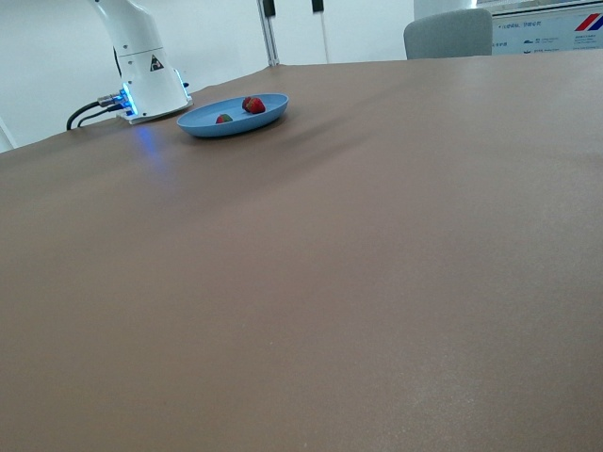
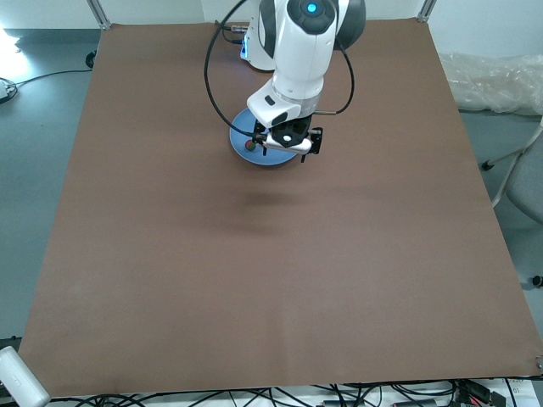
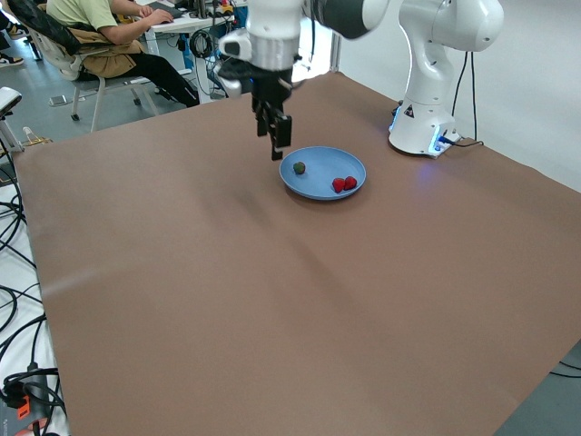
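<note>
A blue plate [image 3: 322, 182] sits toward the back of the brown table, with two red strawberries [image 3: 344, 183] and a green-topped fruit [image 3: 299, 168] on it; the top view shows the plate [image 1: 203, 127] as well. My black gripper [image 3: 277, 145] hangs above the plate's far side in the right view. In the left view it [image 2: 284, 148] partly hides the plate [image 2: 267, 159] and the fruit. Nothing shows clearly between its fingers; whether they are open or shut I cannot tell.
The brown table [image 2: 280, 280] is otherwise bare. My white arm [image 3: 427, 118] stands beside the plate at the table's edge. Cables [image 3: 18, 300] run along one edge outside the tabletop, and a seated person [image 3: 118, 27] is beyond the table.
</note>
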